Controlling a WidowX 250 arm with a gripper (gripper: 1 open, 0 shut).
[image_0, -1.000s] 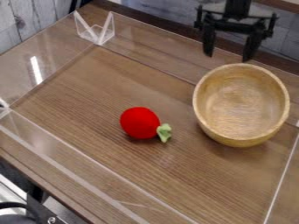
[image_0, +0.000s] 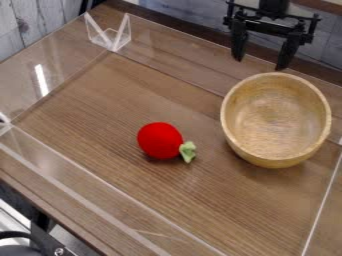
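Observation:
The black gripper is high at the top right of the camera view, above and behind a wide tan bowl, its fingers pointing down and apart with nothing seen between them. A red vegetable with a green top, perhaps a radish or tomato, lies on the wooden table left of the bowl, toward the middle.
The wooden table is largely bare on the left and at the front. A clear plastic V-shaped object stands at the back left. A dark cable or part shows at the lower left corner.
The gripper has barely moved, staying above and behind the bowl near the top edge of the view. The bowl and red vegetable have not visibly moved.

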